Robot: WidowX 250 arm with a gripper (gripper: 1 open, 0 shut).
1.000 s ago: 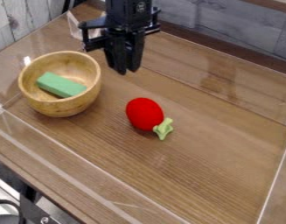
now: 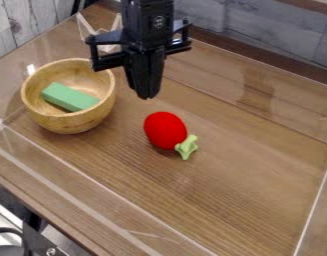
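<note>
My gripper [image 2: 138,70] hangs from the top centre on a black arm, above the wooden table and to the upper right of a wooden bowl [image 2: 94,115]; whether it holds anything cannot be seen clearly. The bowl at the left holds a green block [image 2: 70,97]. A red round object [image 2: 163,129] with a pale green end [image 2: 186,148] lies on the table right of the bowl, below the gripper and apart from it.
The table [image 2: 253,160] is clear on the right and at the front. A white item [image 2: 106,30] sits behind the arm at the back left. A dark cable runs at the bottom left corner.
My gripper has moved down a little in the view. The bowl, green block and red object have stayed in place.
</note>
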